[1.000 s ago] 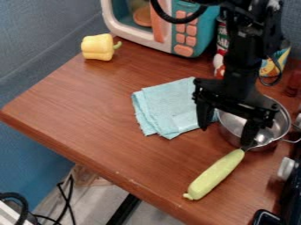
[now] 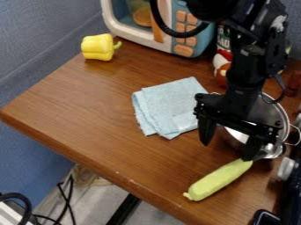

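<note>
My black gripper (image 2: 228,141) hangs over the right side of the table, in front of and partly over a steel pot (image 2: 274,117). Its fingers point down just above the upper end of the thick pale yellow-green handle of a metal spoon, which lies diagonally near the front edge. The fingers look apart; whether the lower tip touches the handle I cannot tell. A folded light blue cloth (image 2: 167,107) lies left of the gripper on the wooden table (image 2: 83,119).
A yellow pepper (image 2: 99,47) sits at the back left. A toy microwave (image 2: 141,22) and a red-and-white item (image 2: 221,61) stand at the back. Dark objects line the right edge. The table's left half is mostly clear.
My gripper has moved down and toward the front, nearer the handle's upper end, over the last second. The cloth and pepper look unmoved, but the handle's upper end has shifted toward the front.
</note>
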